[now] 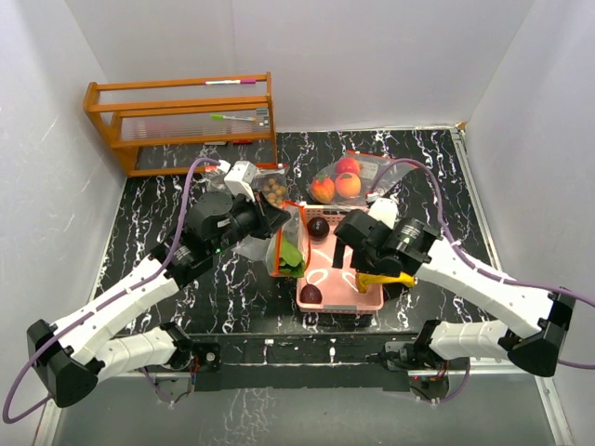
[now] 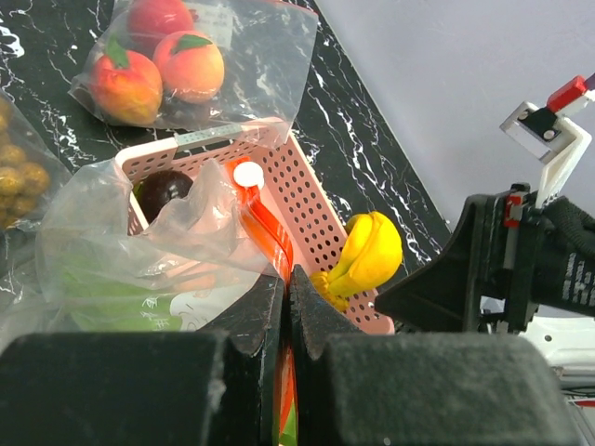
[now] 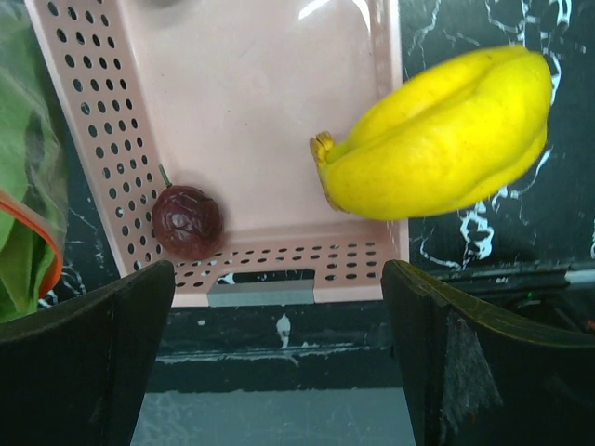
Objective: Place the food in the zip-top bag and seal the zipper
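Note:
My left gripper (image 1: 270,216) is shut on the orange-rimmed edge of an upright zip top bag (image 2: 149,279) with green leafy food inside. My right gripper (image 1: 353,243) stands open over the pink basket (image 3: 251,102), above its right-front part. A yellow banana bunch (image 3: 437,130) lies on the basket's right edge. A dark round fruit (image 3: 186,221) lies in the front-left corner, and another (image 2: 163,190) at the back-left.
Bags of peaches (image 1: 349,184) and of olive-like round items (image 1: 274,186) lie behind the basket. A wooden rack (image 1: 186,107) stands back left. Black marble is free at the left.

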